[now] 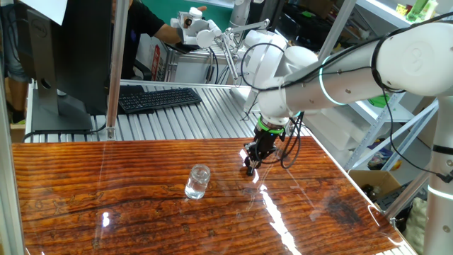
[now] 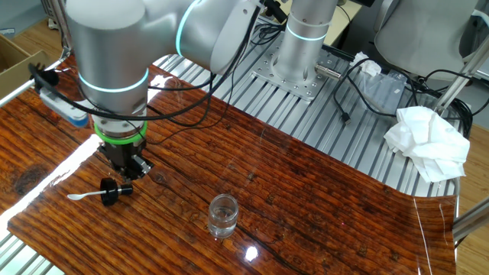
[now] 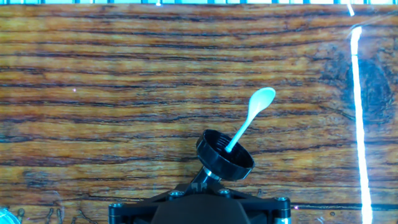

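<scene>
A black round cap [image 3: 225,155] with a hollow, threaded inside and a metal-banded stem is tilted just beyond my gripper in the wrist view. A white spoon [image 3: 254,112] reaches out of its hollow toward the upper right. From the side, the cap [image 2: 110,192] is on edge, its spoon [image 2: 85,195] roughly level, right below my gripper [image 2: 134,171]. The gripper's body hides the stem's end, so whether the fingers grip it cannot be told. A clear glass jar [image 1: 197,182] partly filled with clear liquid stands upright, apart from the gripper [image 1: 252,157].
The glossy wooden tabletop [image 1: 92,184] is mostly bare around the jar. Behind it are a keyboard [image 1: 159,100] and a monitor [image 1: 67,64] on the slatted surface. Crumpled white tissue [image 2: 428,143] lies beyond the tabletop's edge. A person's arm [image 1: 168,34] shows in the background.
</scene>
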